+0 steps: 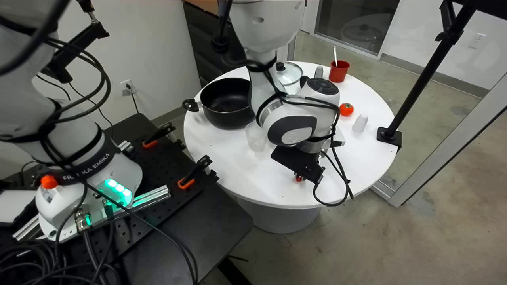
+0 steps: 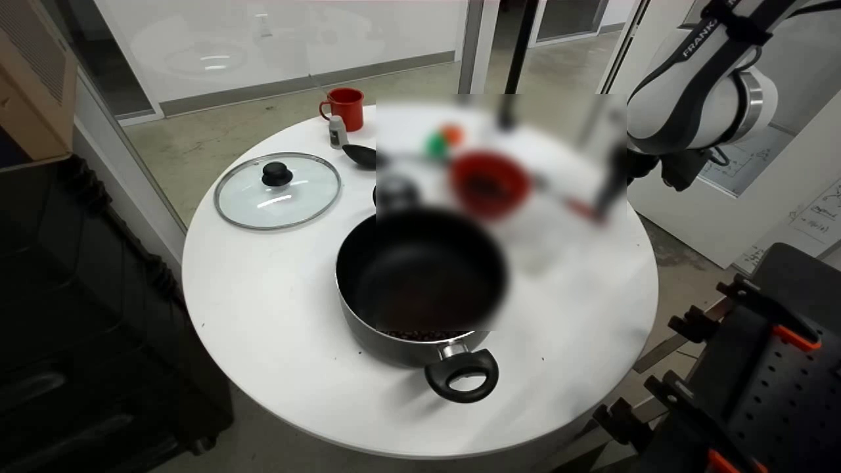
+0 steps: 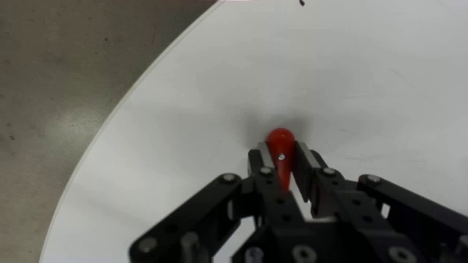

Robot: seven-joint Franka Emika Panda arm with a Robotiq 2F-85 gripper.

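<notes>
A rounded red handle end (image 3: 281,139) with a small metal dot sits between the two fingers of my gripper in the wrist view. Both finger pads press on its sides, so the gripper is shut on it. Only this end shows there; the rest is hidden under the gripper. In exterior view 1 a bit of the red handle (image 1: 298,179) peeks out below the wrist, low over the table's front. Exterior view 2 is blurred in the middle: a red bowl-like shape (image 2: 489,185) shows there, and whether the handle belongs to it I cannot tell.
A black pot (image 1: 229,102) and a clear cup (image 1: 256,137) stand left of the arm on the round white table (image 2: 268,315). Behind are a glass lid (image 2: 276,197), a red mug (image 2: 347,109), a tomato (image 1: 346,109) and a white shaker (image 1: 360,123). The table edge curves close to the gripper.
</notes>
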